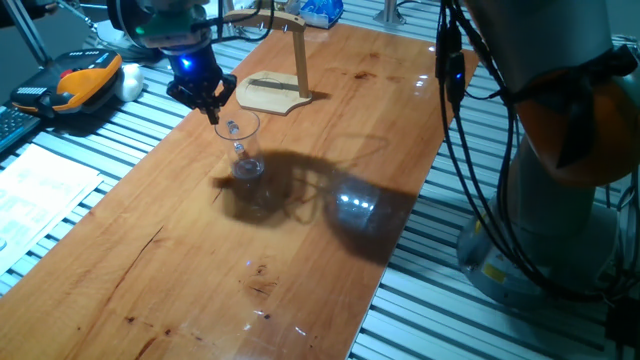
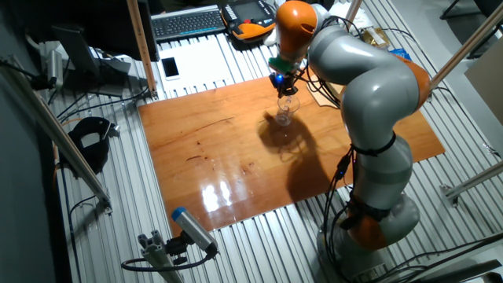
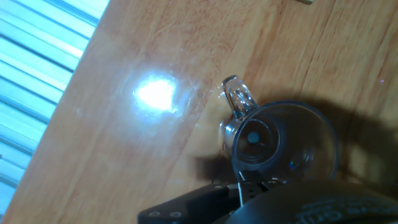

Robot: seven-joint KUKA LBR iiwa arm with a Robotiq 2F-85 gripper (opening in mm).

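Note:
A clear glass mug (image 1: 246, 150) stands upright on the wooden table, its handle (image 3: 239, 96) toward the upper left in the wrist view. My gripper (image 1: 214, 117) points down at the mug's rim, its fingertips close together there. From the wrist, the dark fingers (image 3: 186, 205) meet the near left part of the rim, and the gripper body covers the mug's lower edge. Whether the rim is clasped between the fingers cannot be made out. In exterior view 2 the mug (image 2: 284, 119) shows just below the gripper (image 2: 286, 93).
A wooden stand (image 1: 300, 62) with a flat base is close behind the mug. An orange and black device (image 1: 70, 82) and white paper (image 1: 40, 195) lie off the table's left side. The table's front half (image 1: 200, 290) is bare.

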